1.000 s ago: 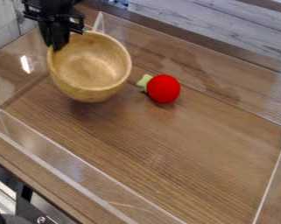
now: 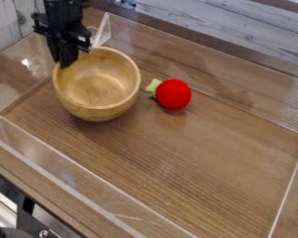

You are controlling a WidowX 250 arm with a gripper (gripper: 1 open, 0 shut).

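Note:
A tan wooden bowl (image 2: 101,93) sits at the left of the table, tilted toward the camera. At its back-left rim is my dark gripper (image 2: 62,51), shut on that rim; the fingertips are small and partly hidden. A red tomato-like object (image 2: 174,94) with a green top lies to the right of the bowl.
The wooden table (image 2: 200,172) is clear in the front and on the right. A pale edge runs along the left side, and dark areas lie beyond the table's corners.
The gripper and bowl have moved slightly down in the view, toward the camera. The red object has not visibly moved.

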